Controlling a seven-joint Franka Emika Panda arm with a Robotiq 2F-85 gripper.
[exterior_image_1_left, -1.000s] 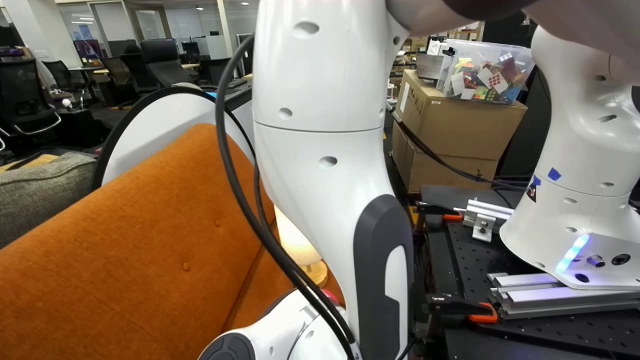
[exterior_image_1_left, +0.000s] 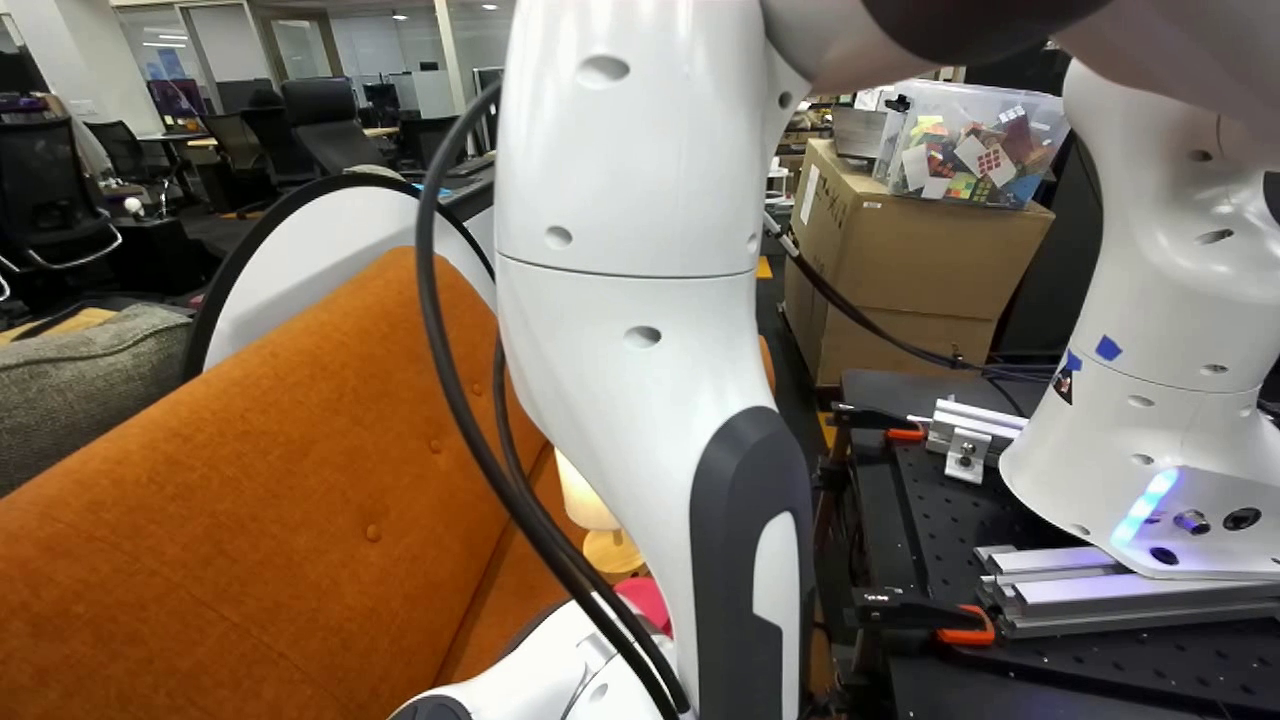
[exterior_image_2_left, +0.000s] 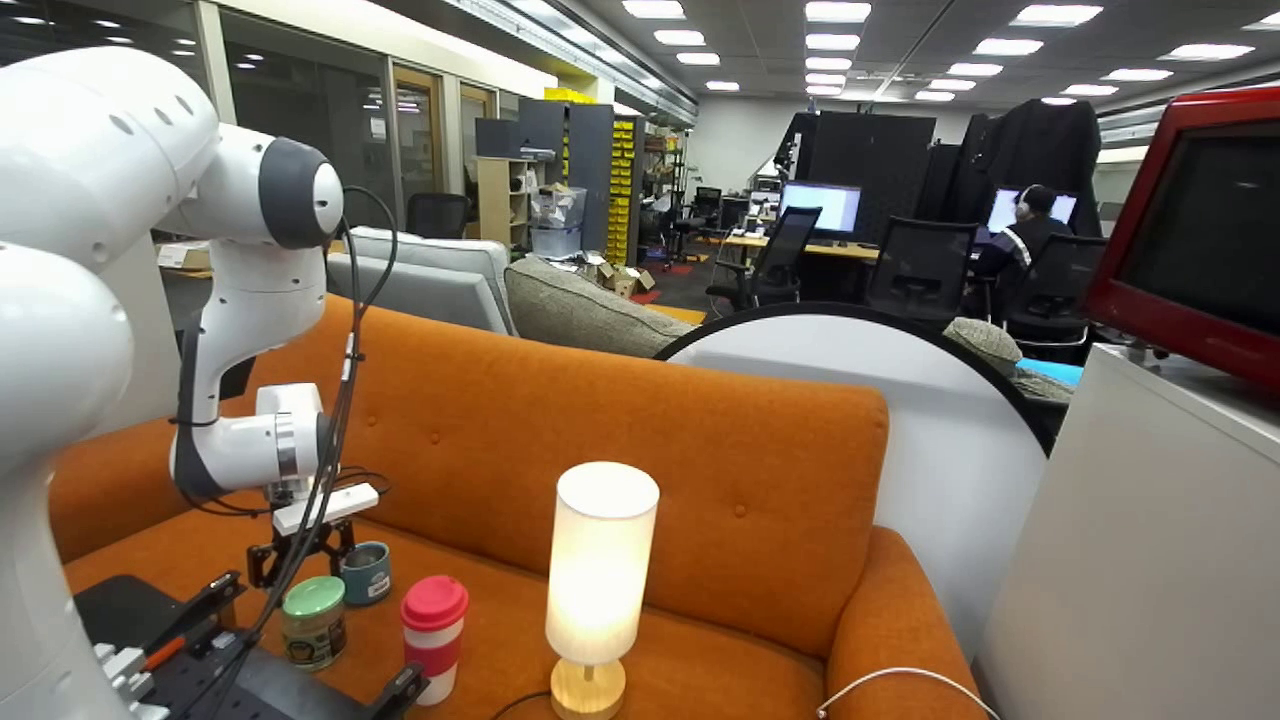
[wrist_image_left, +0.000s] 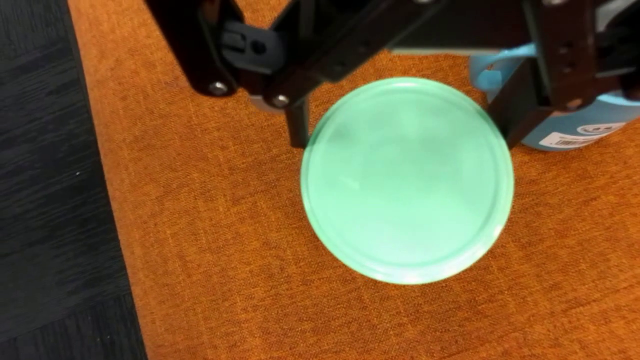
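A jar with a mint-green lid (exterior_image_2_left: 314, 596) stands on the orange sofa seat, its lid (wrist_image_left: 408, 186) filling the middle of the wrist view. My gripper is open, its fingers spread wide at opposite sides of the lid's upper part. Whether the finger pads touch the jar cannot be told. In exterior view 2 the gripper (exterior_image_2_left: 298, 566) hangs pointing down close to the jar and partly behind cables. A blue mug (exterior_image_2_left: 367, 574) stands right beside the jar; the wrist view shows the mug (wrist_image_left: 579, 126) partly covered by the right finger. Exterior view 1 does not show the gripper.
A pink-lidded cup (exterior_image_2_left: 433, 636) and a lit lamp (exterior_image_2_left: 602, 564) stand farther right on the seat. Behind rises the sofa backrest (exterior_image_2_left: 708, 456). Black clamps (exterior_image_2_left: 390, 696) jut from the table by the seat. Open seat lies right of the lamp.
In exterior view 1 the arm has shifted slightly left and down. More of the pink cup lid shows beside it. The surroundings look unchanged.
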